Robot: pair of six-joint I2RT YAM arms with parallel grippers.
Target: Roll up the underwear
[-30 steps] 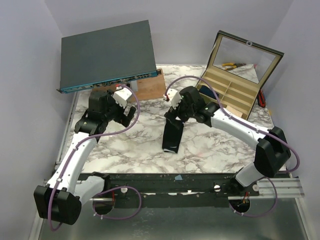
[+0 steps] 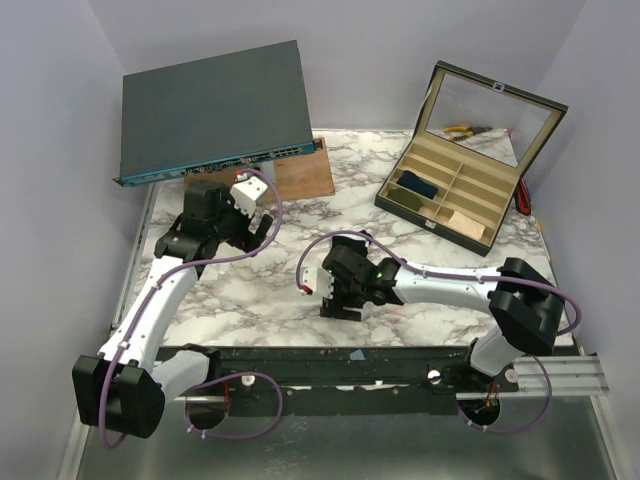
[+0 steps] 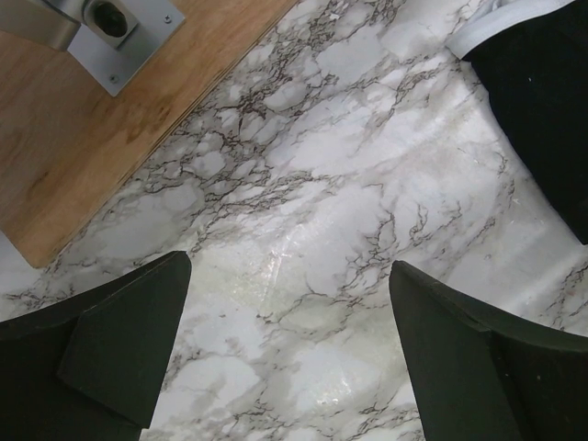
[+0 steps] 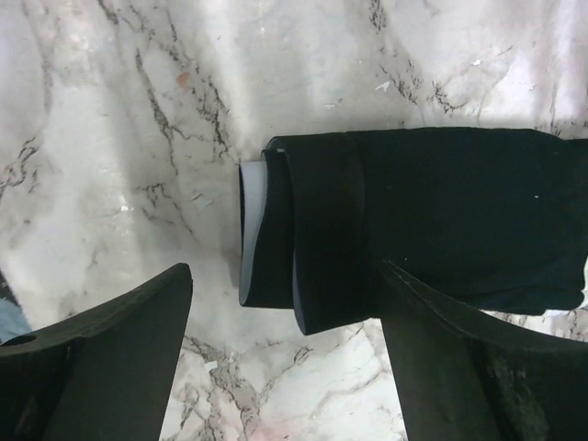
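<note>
The black underwear (image 4: 459, 220) lies flat on the marble table as a long strip, with one end folded over in layers showing a grey band (image 4: 253, 220). My right gripper is over that folded end, its fingers apart on either side, part open; in the top view it covers most of the underwear. My left gripper stands open over bare marble at the left of the table, nothing between its fingers, the underwear at the upper right of its view.
An open organiser box (image 2: 470, 185) with folded cloths sits at the back right. A wooden board (image 2: 300, 175) and a dark equipment box (image 2: 215, 105) are at the back left. Bare marble (image 2: 250, 300) surrounds the underwear.
My right arm has moved toward the front and left, from the far end of the underwear down to its near folded end. The left arm has barely moved.
</note>
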